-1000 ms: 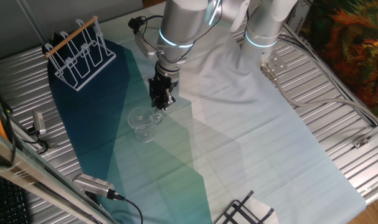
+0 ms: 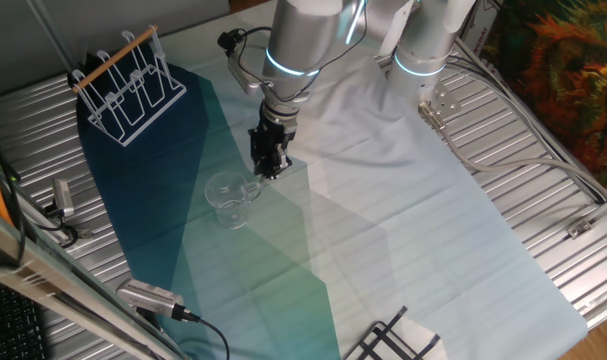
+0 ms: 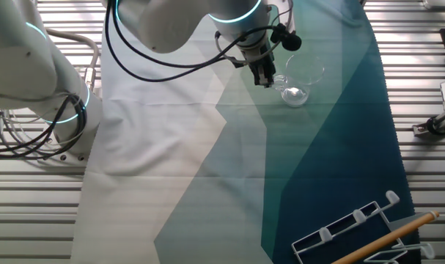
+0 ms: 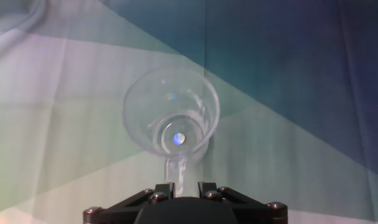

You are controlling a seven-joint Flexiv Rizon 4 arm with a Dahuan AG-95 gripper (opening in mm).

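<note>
A clear glass cup with a handle stands upright on the cloth; exterior view 1 shows the glass cup just left of my gripper. In exterior view 2 the cup is to the right of the gripper. Seen from the wrist, the cup lies ahead of the gripper, its handle pointing back toward the gap between the fingers. The fingertips stand apart with a narrow gap, and no contact with the handle shows. The handle's near end is hidden by the gripper body.
A white wire rack with a wooden bar stands at the far left corner of the cloth. A dark wire rack sits at the front edge. The cloth right of the gripper is clear.
In exterior view 1 the gripper has shifted a little to the right and slightly toward the viewer, beside the cup's handle. The cup has not moved.
</note>
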